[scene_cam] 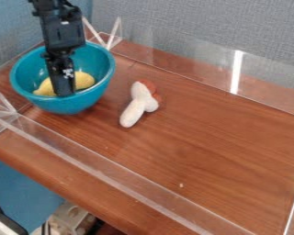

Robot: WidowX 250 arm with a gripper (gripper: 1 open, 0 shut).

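My black gripper (pixel 63 84) reaches down from the top left into a teal bowl (pixel 88 99), over a yellow oblong object (pixel 45 87) lying in it. The gripper looks shut; whether anything is between its fingertips is hard to see. Right of the bowl, on the wooden table, lies a pale, elongated object with an orange-red part (pixel 141 101), apparently a soft toy.
The wooden table (pixel 217 147) is otherwise clear on the right. Clear panels edge it at the back and front. Clear triangular brackets stand beside the bowl at left and behind it.
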